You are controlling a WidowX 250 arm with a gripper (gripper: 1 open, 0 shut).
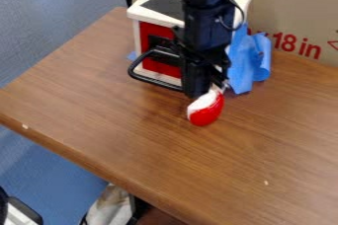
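My black gripper (201, 83) points down in front of a white box with a red front (156, 39) and a black bar handle. Just below the gripper, a red and white round object (205, 112) rests on the wooden table (93, 111), partly hidden at its top by the fingers. Whether the fingers are open or shut on it is hard to tell.
A blue cloth (251, 63) lies right of the box, before a cardboard panel (297, 22) with printed text. The table's left and front areas are clear; its edge runs along the lower left.
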